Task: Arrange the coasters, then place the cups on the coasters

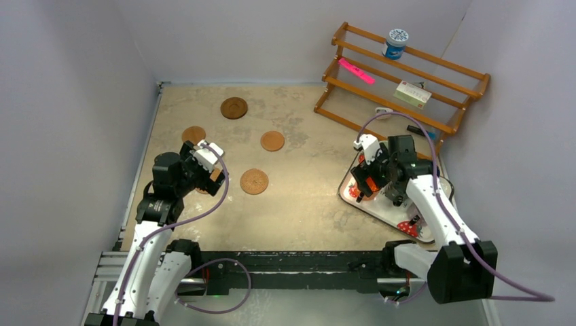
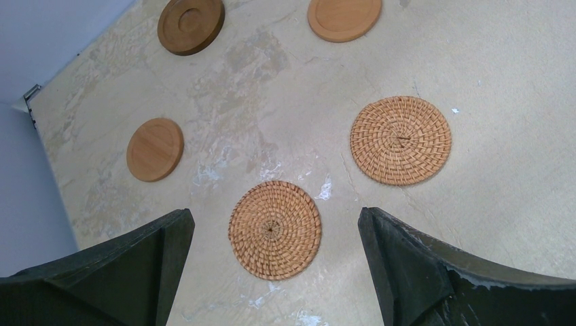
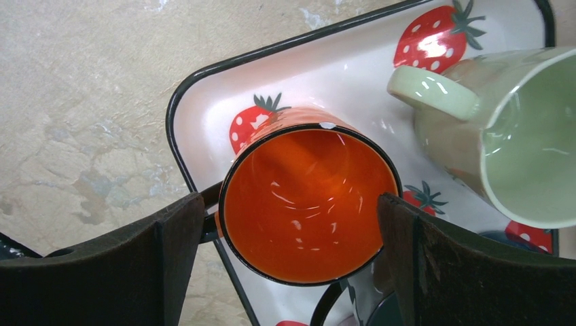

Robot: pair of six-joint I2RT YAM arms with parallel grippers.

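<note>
An orange cup [image 3: 306, 204] with a black rim stands on the strawberry-patterned tray, its handle towards the left in the right wrist view. Over it is my right gripper, open, one finger near the handle side and the other by the opposite rim; whether either touches cannot be told. My left gripper is open and empty above a woven coaster [image 2: 274, 229]. Another woven coaster [image 2: 401, 140] lies to its right. Plain wooden coasters show too: a round one [image 2: 155, 149], a lighter one [image 2: 344, 17] and a dark one [image 2: 191, 26].
The tray [image 3: 204, 122] also holds a pale green cup [image 3: 448, 136] standing beside the orange one, and darker cups partly hidden below. A wooden rack [image 1: 407, 75] stands behind the tray. The middle of the table [image 1: 306, 204] is bare.
</note>
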